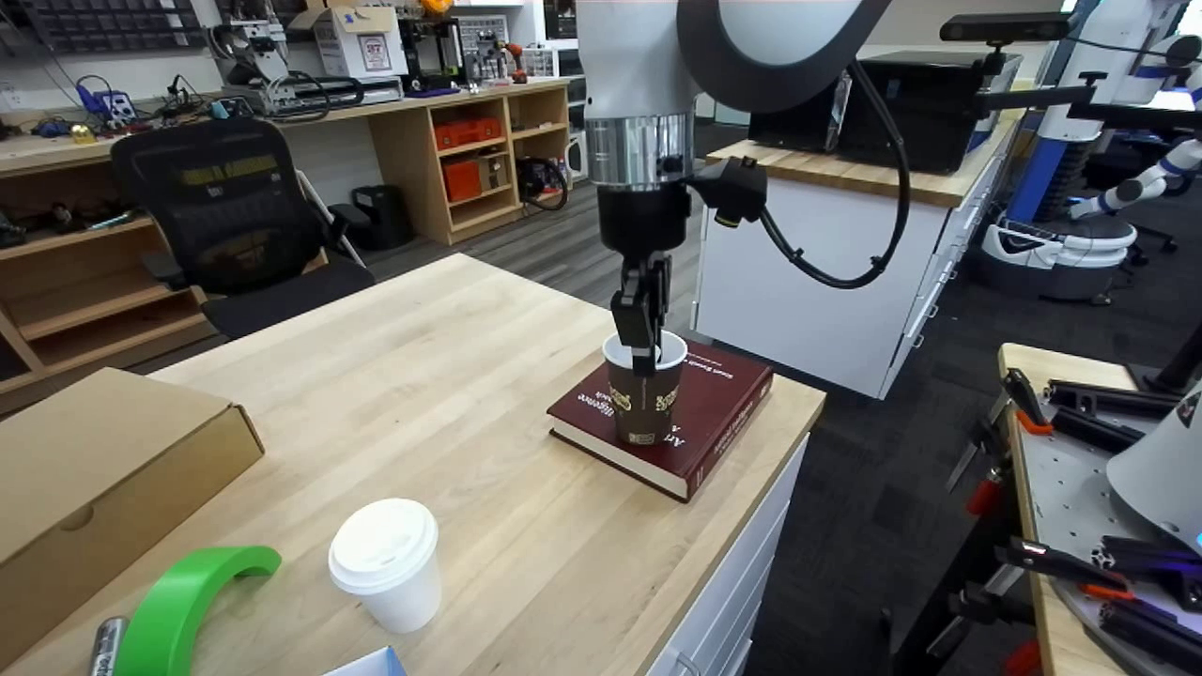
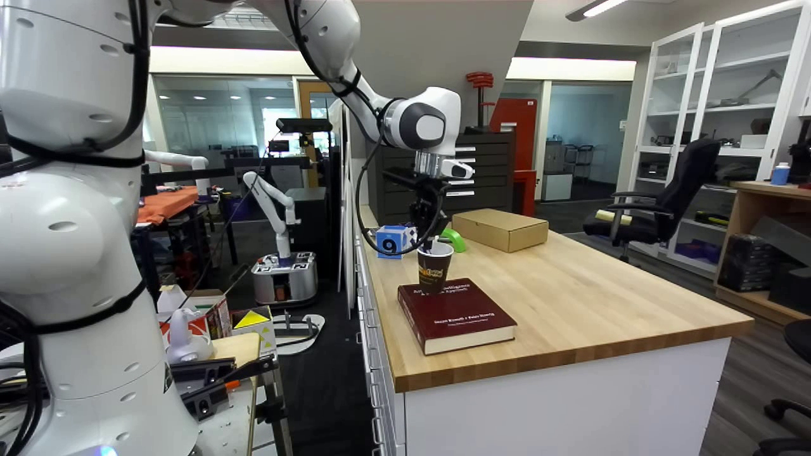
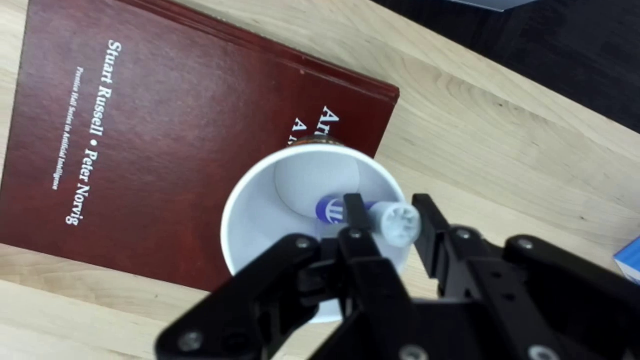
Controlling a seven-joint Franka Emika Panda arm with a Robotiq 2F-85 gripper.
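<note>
A dark brown paper cup with a white inside stands upright on a maroon book. My gripper points down at the cup's mouth. In the wrist view, the gripper is shut on a marker, whose pale ridged end shows between the two fingers. The marker's purple part reaches down inside the cup. From exterior view 2, the cup sits near the book's far end, with the fingertips straddling its rim. Whether the marker touches the cup's bottom, I cannot tell.
A white lidded cup, a green arch and a cardboard box occupy the other end of the table. A blue-and-white box marked 9 is there too. The table's middle is clear; its edge runs close beside the book.
</note>
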